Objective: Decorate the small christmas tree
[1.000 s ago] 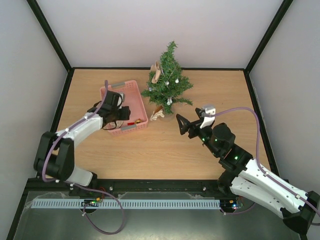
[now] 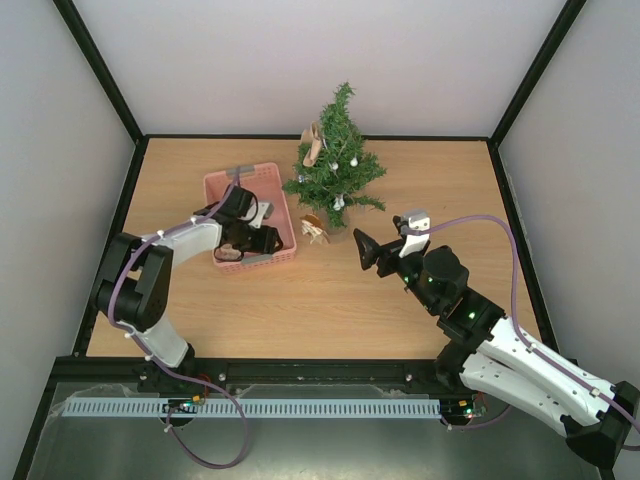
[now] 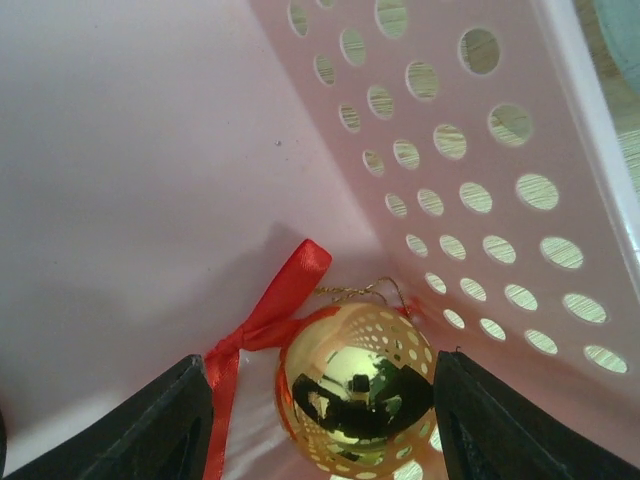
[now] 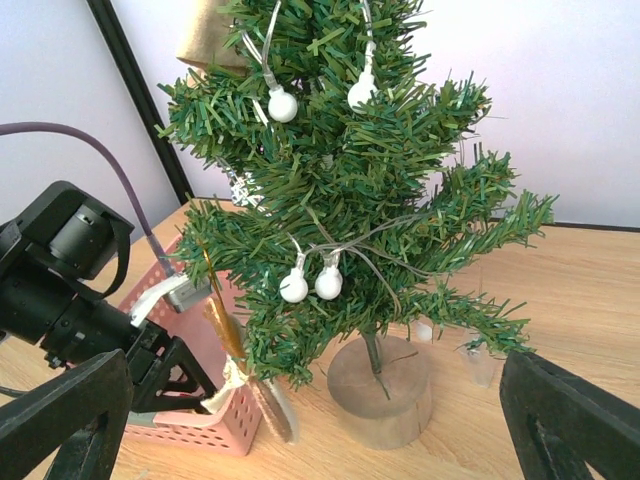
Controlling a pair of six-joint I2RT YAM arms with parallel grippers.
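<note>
In the left wrist view a shiny gold bauble (image 3: 355,390) with a red ribbon (image 3: 262,330) and a thin gold loop lies in the pink basket (image 2: 214,188), close to its perforated wall. My left gripper is open over it, one finger on each side, not closed on it. The small Christmas tree (image 2: 340,165) stands at the back on a round wooden base (image 4: 380,395). A bell-like tan ornament (image 2: 312,146) and a wood-and-cream ornament (image 2: 313,229) hang on it. My right gripper is open and empty, facing the tree.
White bulbs (image 4: 328,283) on a wire are wound through the branches. The basket's wall rises close beside the left fingers. The table's front middle and right side (image 2: 440,180) are free.
My left arm has moved right within the basket and now covers the gold bauble in the top view. The low wood-and-cream ornament has turned a little. My right arm stays still.
</note>
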